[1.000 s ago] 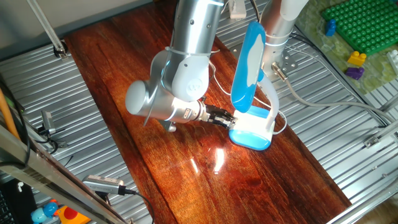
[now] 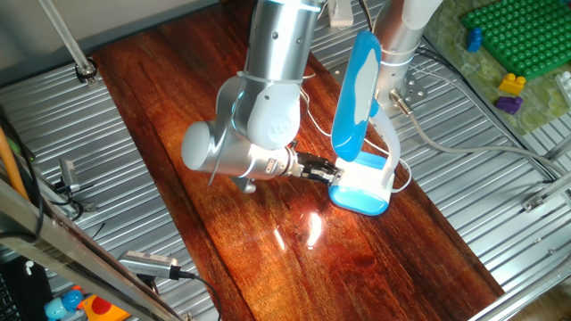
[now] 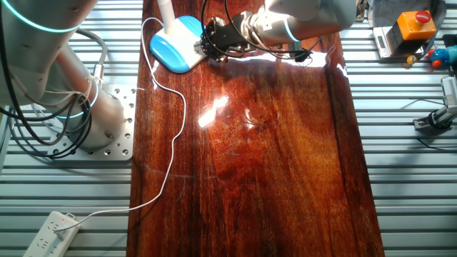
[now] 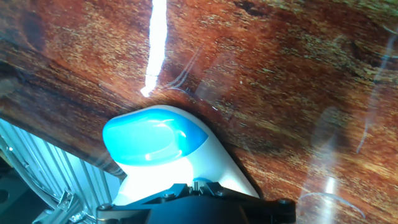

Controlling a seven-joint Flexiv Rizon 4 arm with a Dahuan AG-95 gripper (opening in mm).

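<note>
A blue-and-white desk lamp stands upright on the wooden table; its lamp head (image 2: 357, 96) leans above its base (image 2: 359, 198) in exterior view 1. My gripper (image 2: 336, 173) reaches in low from the side, with its tips at the white part of the base. In exterior view 2 the gripper (image 3: 201, 48) meets the base's edge. The black fingers look drawn together in the wrist view, in front of the base (image 4: 155, 138), and a small blue spot shows just past their tips. Whether they touch the lamp is hard to tell; nothing visible is held.
A white cord (image 3: 184, 107) runs from the lamp across the table to a power strip (image 3: 50, 235). Most of the wooden tabletop (image 3: 264, 193) is clear, with bright reflections. My own arm's metal column (image 2: 397, 53) rises behind the lamp.
My wrist has shifted very slightly right and down in exterior view 1, while the fingertips stay by the lamp base. The lamp has not visibly moved.
</note>
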